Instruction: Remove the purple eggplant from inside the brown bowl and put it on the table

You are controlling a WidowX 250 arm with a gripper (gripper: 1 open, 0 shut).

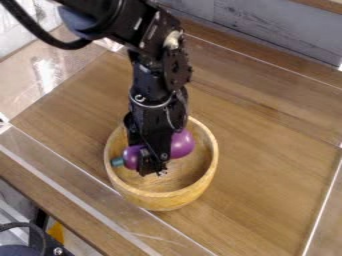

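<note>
The brown bowl (163, 198) stands on the wooden table, left of its middle. Inside the bowl is the purple eggplant (182, 144), its round end showing to the right of my fingers and its green stem end to the left. From above, my gripper (154, 166) reaches down into the bowl, shut on the eggplant around its middle. The dark fingers cover that middle part. Whether the eggplant still touches the bowl's inside cannot be made out.
Bare wooden table (261, 150) lies to the right of the bowl and behind it. A grey wall (267, 35) closes off the back. The table's left front edge runs close to the bowl.
</note>
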